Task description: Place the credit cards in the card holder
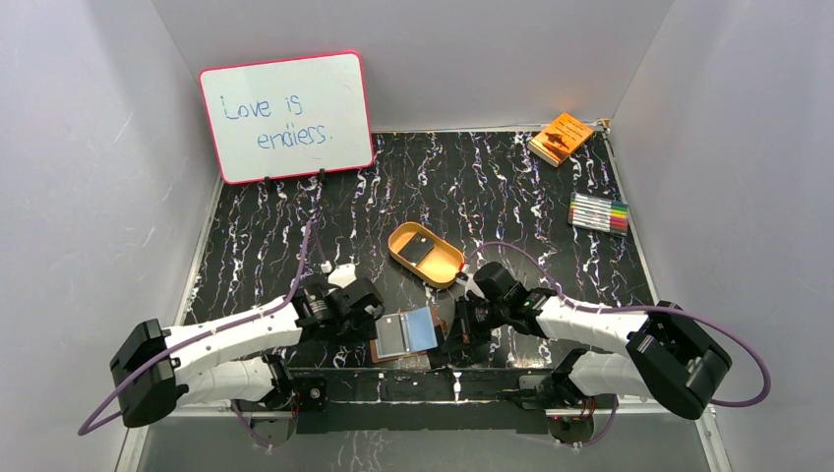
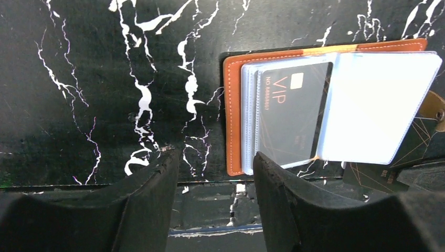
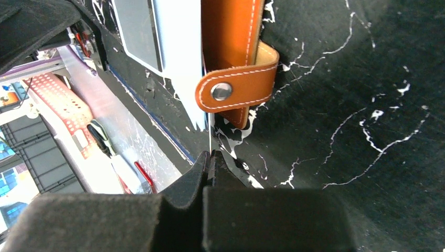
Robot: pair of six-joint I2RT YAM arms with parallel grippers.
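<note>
The brown card holder (image 1: 375, 351) lies open near the table's front edge. In the left wrist view a grey VIP card (image 2: 294, 113) sits under its clear page, with a blank pale page (image 2: 378, 105) spread to the right. My left gripper is open and empty, above the table at the holder's left. At the holder's right, my right gripper is shut on a thin black card (image 2: 370, 176). That card appears edge-on in the right wrist view, close to the pages' edge and the strap (image 3: 244, 86).
Behind the holder stands an orange tray (image 1: 449, 262) with a dark card (image 1: 417, 248) inside. A whiteboard (image 1: 285, 118), a book (image 1: 561, 139) and a pen set (image 1: 598, 212) are farther off. The table's back middle is free.
</note>
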